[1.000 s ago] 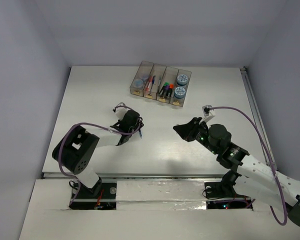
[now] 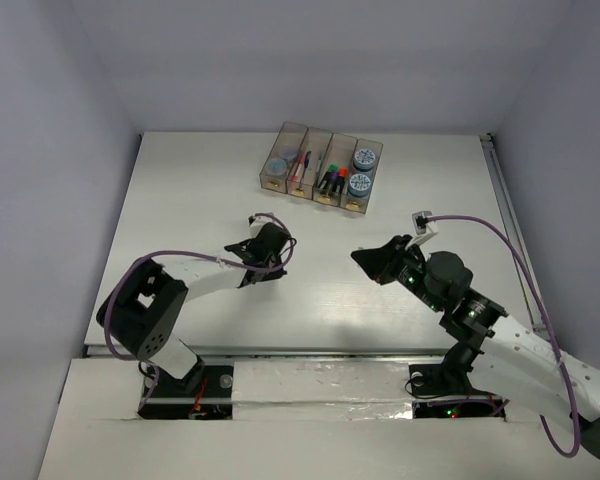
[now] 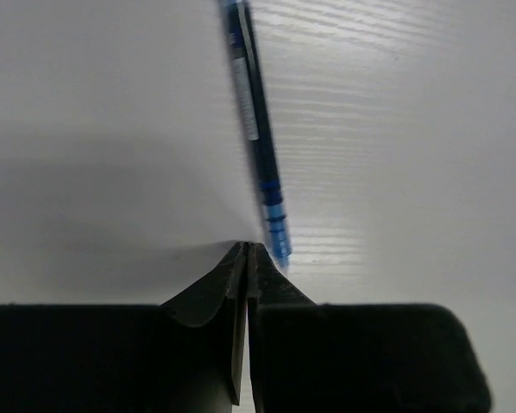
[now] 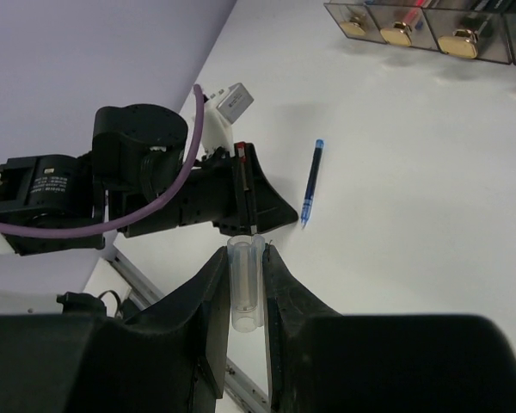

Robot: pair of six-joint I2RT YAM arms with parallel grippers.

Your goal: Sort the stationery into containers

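A dark blue pen [image 3: 256, 112] lies flat on the white table in the left wrist view. My left gripper is shut with nothing between its fingers, its tips close to the pen's light-blue end. In the right wrist view, the whole pen [image 4: 312, 182] shows just beside the left gripper; the arm hides it in the top view. My right gripper is shut on a clear tube [image 4: 244, 292], held over the table's right half. The clear container [image 2: 314, 129] stands at the back, divided into compartments.
Pens, markers [image 2: 340, 180] and round blue-and-white tins [image 2: 360, 184] sit in the container's compartments. Bare table [image 2: 380, 320] stretches across the middle and right. Walls rise at the left, right and back.
The left gripper has moved down and forward, from over the pen's middle to beside its light-blue end. My left gripper closed its fingers but missed the pen, catching nothing between them. It remains shut. The pen stays on the table; the right gripper has barely shifted.
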